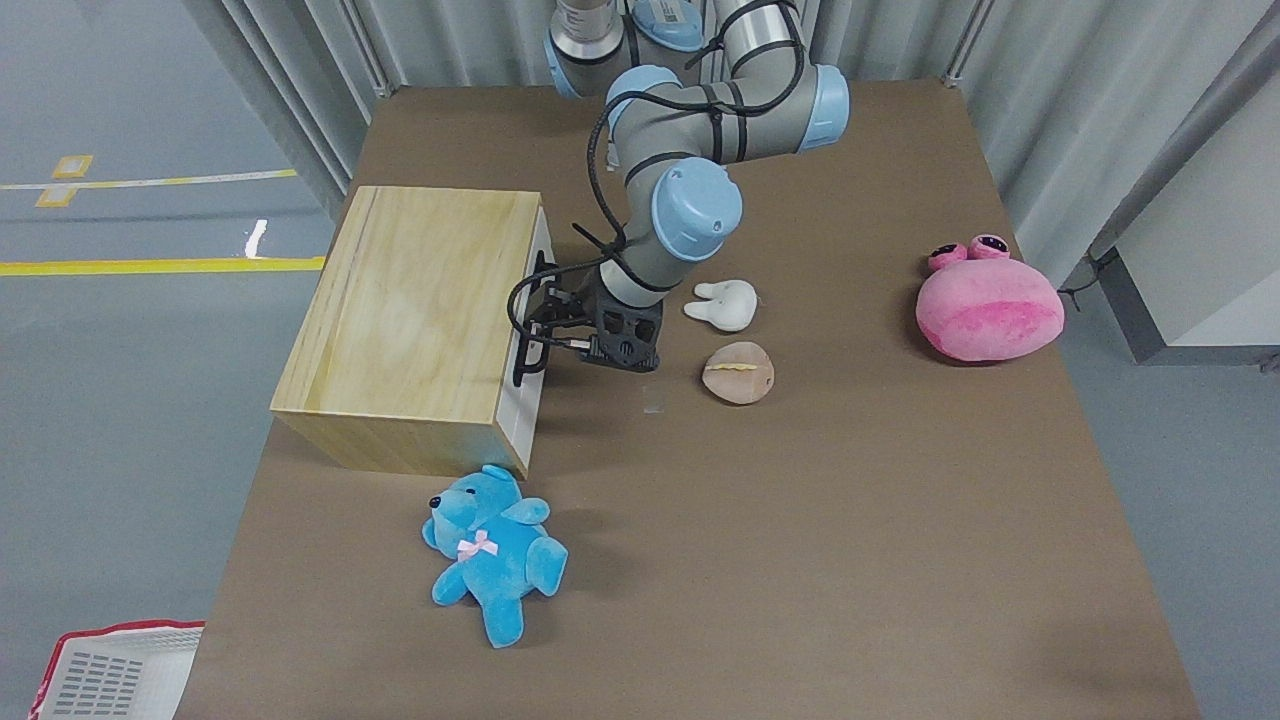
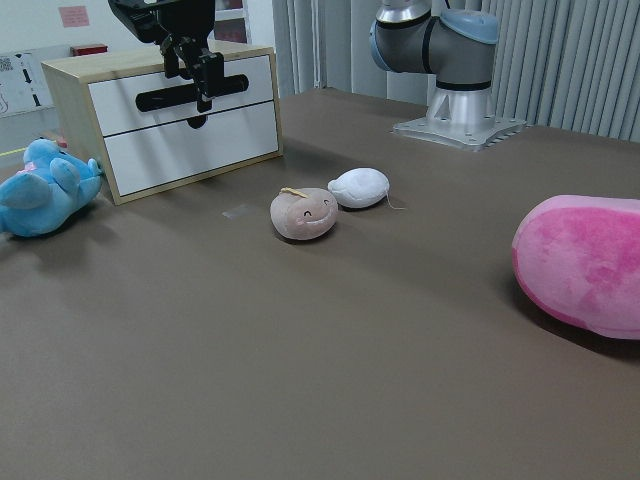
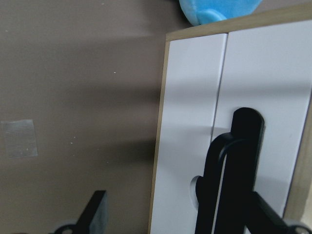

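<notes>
A wooden two-drawer cabinet (image 1: 402,300) has white fronts, with a black upper-drawer handle (image 3: 240,161). My gripper is at this handle; in the wrist view its fingers appear apart, one left of the drawer front, the other against the handle. Whether the handle is between them is unclear in the left view, where the gripper (image 2: 195,85) overlaps it. The drawers appear shut.
A blue bear (image 1: 494,552) lies beside the cabinet's near end. A white plush (image 1: 726,306), a round beige plush (image 1: 738,374) and a pink plush (image 1: 986,310) sit to the right. The near right table is clear.
</notes>
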